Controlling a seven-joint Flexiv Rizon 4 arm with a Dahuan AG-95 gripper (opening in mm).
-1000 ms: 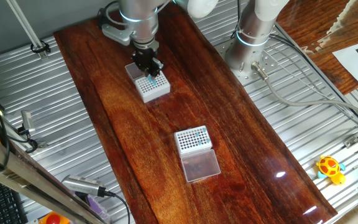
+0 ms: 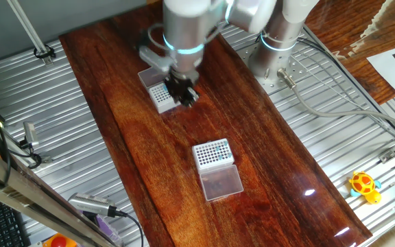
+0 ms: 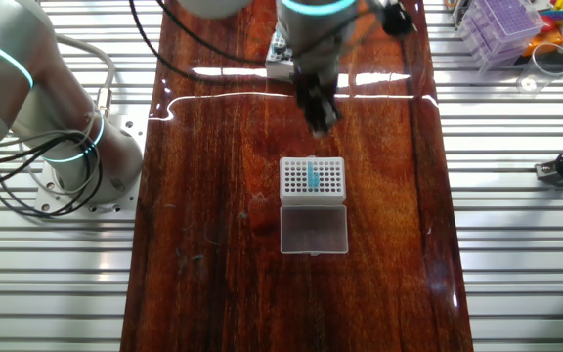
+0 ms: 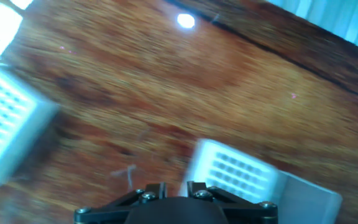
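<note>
A white tip rack [image 2: 214,154] with rows of holes and a few teal tips lies near the middle of the wooden board, its clear lid folded open. Exterior view 2 shows this rack [image 3: 312,180] just in front of the gripper. The second white rack [image 2: 160,98] sits farther back, partly hidden by the arm. My gripper [image 2: 190,96] hangs above the board beside that back rack, blurred. In the wrist view, the gripper has a small gap between its dark fingers, and no object shows there. Whether the fingers are open or shut is unclear.
Bare wood [image 2: 142,171] surrounds both racks. The arm's base [image 2: 266,62] stands on the slatted metal table to the right. A yellow toy turtle [image 2: 363,185] lies right of the board; a purple rack [image 3: 501,29] and a clear cup [image 3: 545,66] stand off it.
My gripper has swung away from over the back rack, to the right and toward the middle of the board. Both racks lie where they were.
</note>
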